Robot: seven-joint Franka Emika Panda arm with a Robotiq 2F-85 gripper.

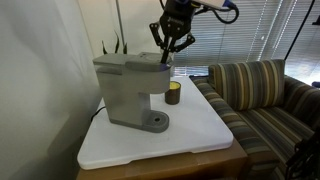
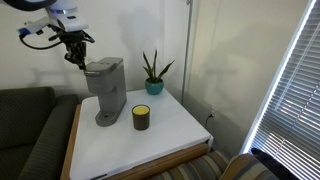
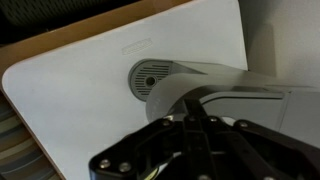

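A grey coffee maker (image 1: 130,90) stands upright on the white tabletop (image 1: 190,135). My gripper (image 1: 165,60) points down at the front of the machine's head, its tips at or very near the lid edge. The same closeness shows in exterior view 2, where the gripper (image 2: 83,66) meets the head of the coffee maker (image 2: 108,85). In the wrist view the shut fingertips (image 3: 191,106) lie over the grey head (image 3: 215,90), with nothing visible between them. Whether they touch the lid I cannot tell.
A dark mug with a yellow inside (image 1: 173,92) stands on the table beside the machine. A potted plant (image 2: 155,72) is at the table's back. Striped seating (image 1: 250,88) lies past the edge. The front tabletop is clear.
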